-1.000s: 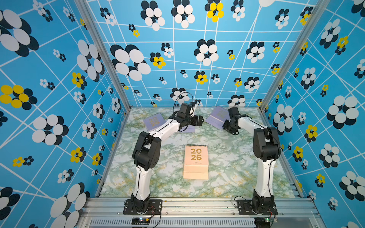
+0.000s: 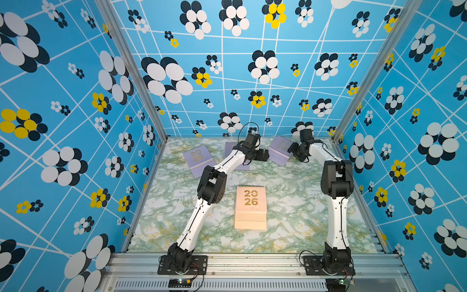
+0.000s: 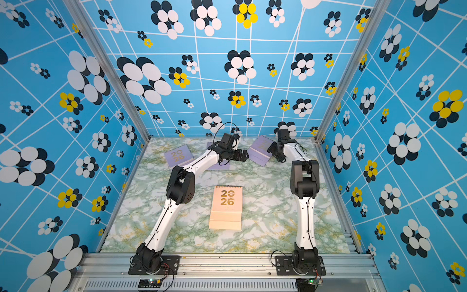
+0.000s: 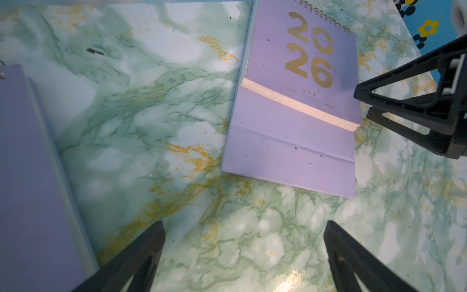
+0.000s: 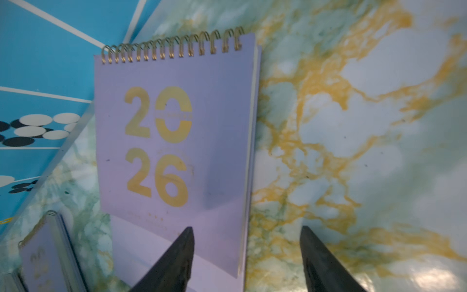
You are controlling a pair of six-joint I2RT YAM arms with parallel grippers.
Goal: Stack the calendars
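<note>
Three purple calendars lie along the back: one at left (image 2: 197, 160), a middle one (image 3: 219, 164) largely hidden by my left arm, and one at right (image 2: 277, 150). A pink calendar (image 2: 250, 209) lies front centre. My left gripper is open above bare table, with the right purple calendar (image 4: 288, 136) ahead of it and another at its left edge. My right gripper stands open over the right-hand long edge of that same right purple calendar (image 5: 170, 141), nothing held between its fingers.
The blue back wall rises close behind the purple calendars. The marble table (image 2: 175, 214) is clear at front left and front right, around the pink calendar.
My left gripper has moved right, towards the right purple calendar. My right arm moved further toward the rear. The calendars appear unmoved.
</note>
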